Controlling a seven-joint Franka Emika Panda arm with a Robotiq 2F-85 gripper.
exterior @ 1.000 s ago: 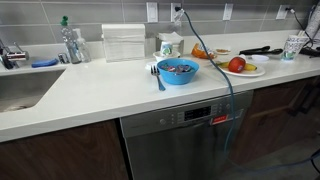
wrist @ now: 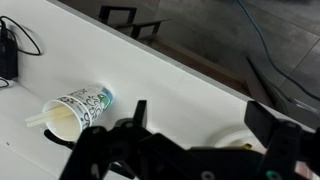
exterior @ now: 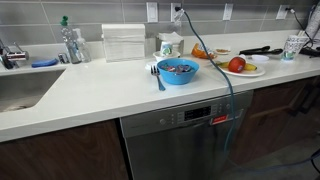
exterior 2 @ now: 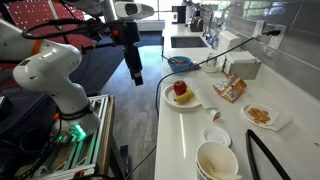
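Observation:
My gripper is open, its two black fingers far apart with nothing visible between them. In exterior view 2 it hangs over the room side of the white counter (exterior 2: 185,145), apart from the things on it. A white plate (exterior 2: 170,99) carries a red apple (exterior 2: 180,88) and a yellow piece of food. In the wrist view, only part of that plate (wrist: 228,138) shows, behind the right finger. The blue bowl (exterior: 178,72) holds dark contents, and a fork (exterior: 158,80) leans at its left side. A patterned cup (wrist: 88,100) stands on the counter, with pale sticks inside.
A blue cable (exterior: 212,62) runs across the counter and down its front. The sink (exterior: 22,90) lies at the left end. Another plate (exterior 2: 260,116) with brown food sits near the wall. Counter space between sink and bowl is clear.

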